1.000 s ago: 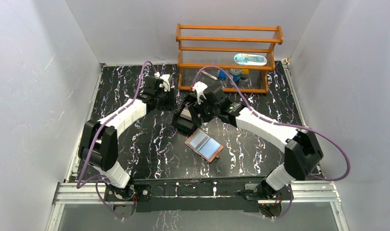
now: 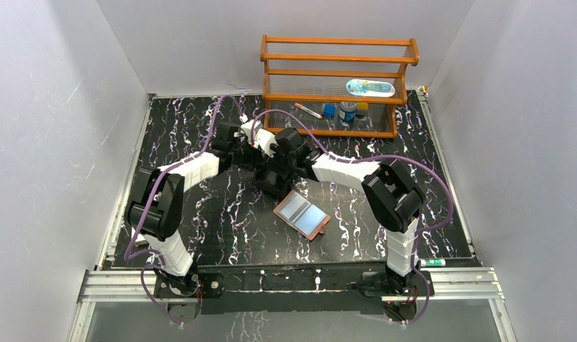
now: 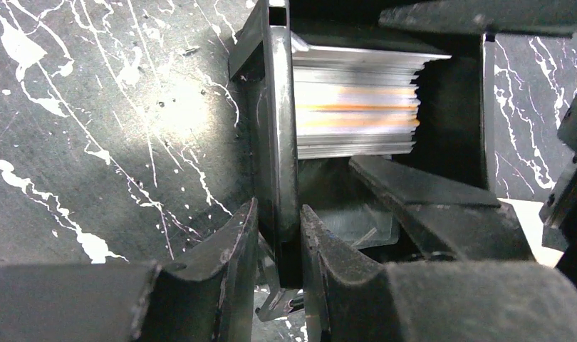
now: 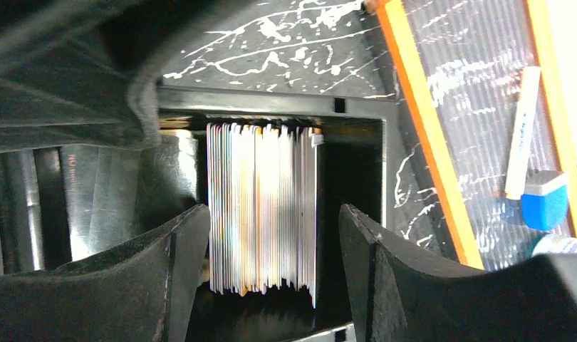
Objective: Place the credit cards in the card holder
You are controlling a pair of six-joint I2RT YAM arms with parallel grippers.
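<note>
A row of many thin cards (image 4: 261,206) stands on edge inside the black box (image 3: 484,107). In the left wrist view, the box's near wall fills the narrow gap of my left gripper, whose fingers (image 3: 232,263) press close on both its sides. My right gripper is open above the cards, one finger on each side of the row, with no card visibly gripped. The brown card holder (image 2: 302,214) lies open on the table, its clear sleeves facing up, just in front of the box. From above, both grippers hide much of the box.
A wooden rack (image 2: 335,132) stands behind, with a marker (image 2: 308,110), a blue item (image 2: 328,110) and a can (image 2: 347,111). My two grippers are very close together over the box. Free table lies on both sides of the card holder.
My right arm has moved left over the box, close to the left gripper. The left gripper has shifted slightly right to the box's wall. The card holder has stayed put.
</note>
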